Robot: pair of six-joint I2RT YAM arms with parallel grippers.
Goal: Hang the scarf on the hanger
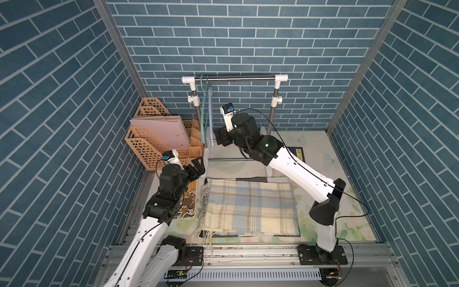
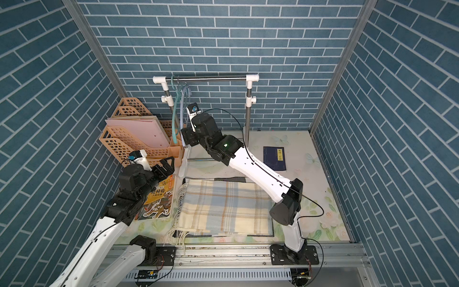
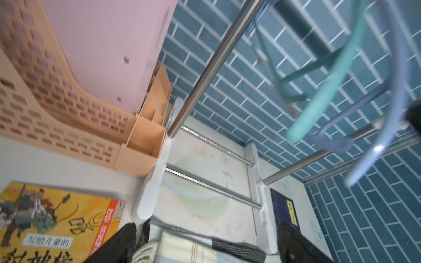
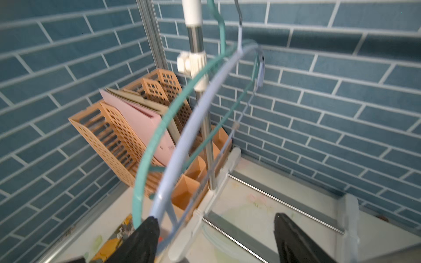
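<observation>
The plaid scarf (image 1: pixel 253 205), cream and light blue with a fringe at its left side, lies flat on the table. A teal hanger (image 1: pixel 203 114) and a lavender hanger (image 1: pixel 210 114) hang side by side near the left end of the rack's bar. My right gripper (image 1: pixel 221 137) stands open just right of their lower ends. In the right wrist view, the lavender hanger (image 4: pixel 186 135) passes close to the left fingertip (image 4: pixel 142 239); whether they touch, I cannot tell. Left of the scarf's far corner, my left gripper (image 1: pixel 197 167) is raised and open, its fingers empty.
The metal rack (image 1: pixel 239 78) stands behind the scarf. To its left is an orange file holder (image 2: pixel 125 139) with pink folders; a yellow book (image 2: pixel 160 198) lies in front of it. A dark blue book (image 2: pixel 274 158) lies at the right, with free table around it.
</observation>
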